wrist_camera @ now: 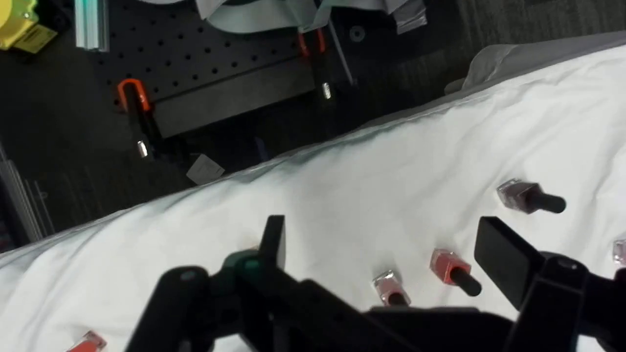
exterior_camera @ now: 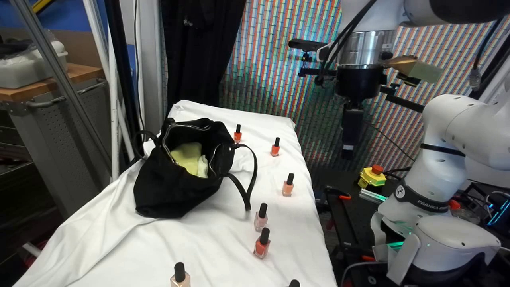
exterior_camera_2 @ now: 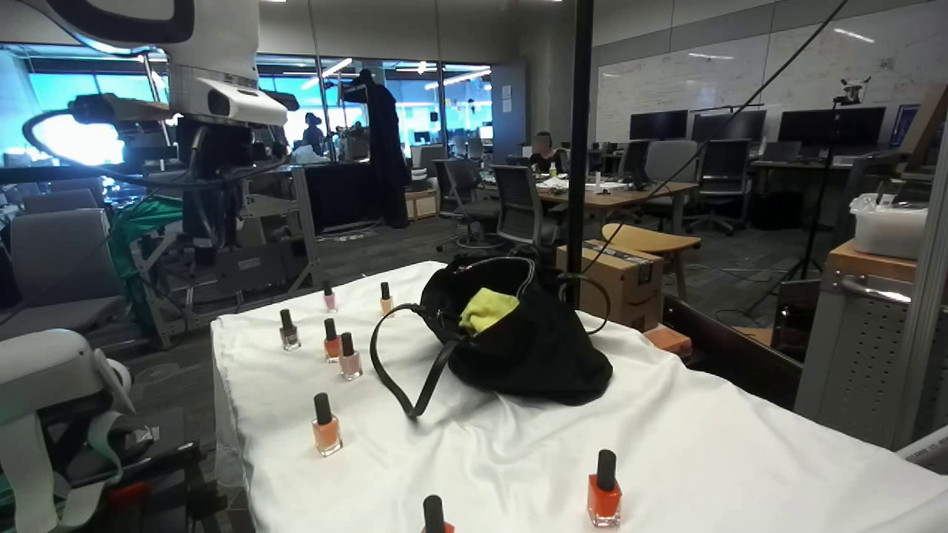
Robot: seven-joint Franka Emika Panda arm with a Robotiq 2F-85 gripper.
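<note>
My gripper (exterior_camera: 349,149) hangs high beside the table, well above its surface. In the wrist view the gripper is open, its two fingers wide apart and nothing held. Below it a red polish bottle (wrist_camera: 444,262), a pale pink bottle (wrist_camera: 388,285) and a dark one (wrist_camera: 516,194) stand on the cloth. A black handbag (exterior_camera: 165,191), its mouth open, holds a yellow-green cloth (exterior_camera: 187,157) and something white. Along the table stand a peach bottle (exterior_camera: 287,187), two orange-red bottles and several others with black caps. The left finger hides part of the cloth.
The white-covered table (exterior_camera: 215,253) has creases in its cloth. The bag's strap (exterior_camera: 245,191) loops out toward the bottles. A dark perforated base plate (wrist_camera: 193,53) with clamps lies beyond the table edge. Bare cloth lies between the table edge and the bottles.
</note>
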